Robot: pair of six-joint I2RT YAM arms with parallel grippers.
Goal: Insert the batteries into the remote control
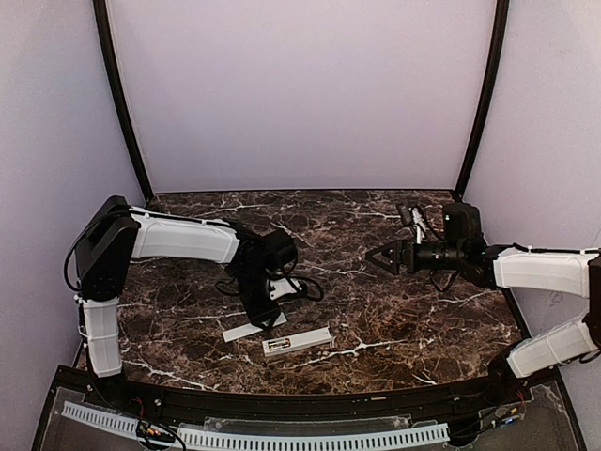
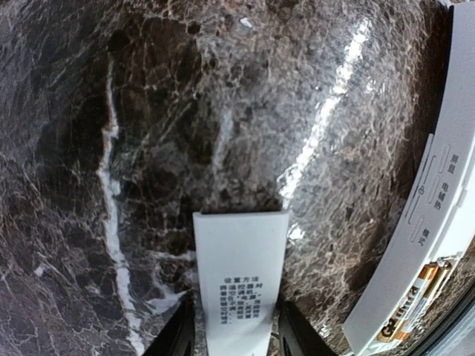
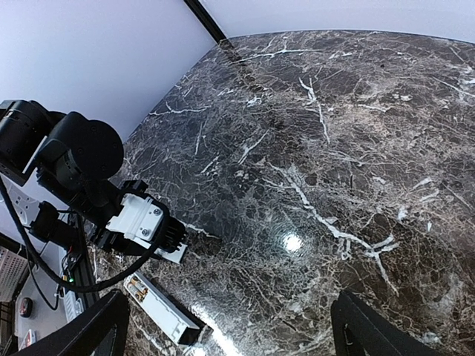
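The remote control (image 1: 310, 339) lies on the marble table, batteries (image 2: 415, 300) visible in its compartment at one end. A white battery cover (image 2: 240, 259) with printed text lies apart beside it. My left gripper is down at the cover, a finger on either side of it, part open; contact with it cannot be made out. My right gripper (image 1: 385, 256) stands open above the right half of the table, with nothing visible between its fingers.
The marble table (image 1: 282, 211) is otherwise clear at the back and right. Pale walls enclose it, and a dark rail runs along the front edge.
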